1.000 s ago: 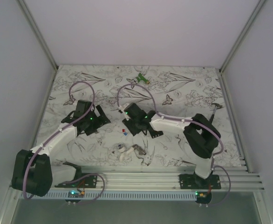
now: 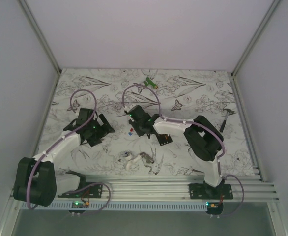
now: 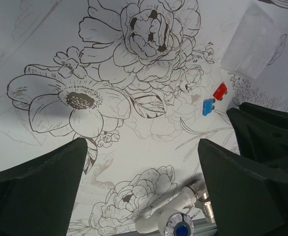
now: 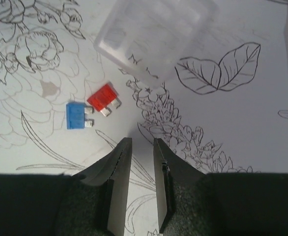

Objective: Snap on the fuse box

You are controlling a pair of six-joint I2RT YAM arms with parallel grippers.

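A blue fuse and a red fuse lie close together on the patterned table, also in the left wrist view near the right. My right gripper is low beside them, its fingers slightly apart with nothing between. My left gripper stands open, over bare patterned table to the left of the fuses. A translucent box [image 4: 154,34] lies just beyond the fuses. In the top view, a dark object [image 2: 165,139] lies under the right arm; whether it is the fuse box I cannot tell.
A white-and-metal fitting [image 3: 176,221] lies toward the front centre. A green toy [image 2: 150,82] sits at the back and a hammer [image 2: 227,115] at the right. The back of the table is mostly clear.
My right arm has moved toward the back and slightly down, with the fuses still uncovered in the top view. The left arm has moved only slightly.
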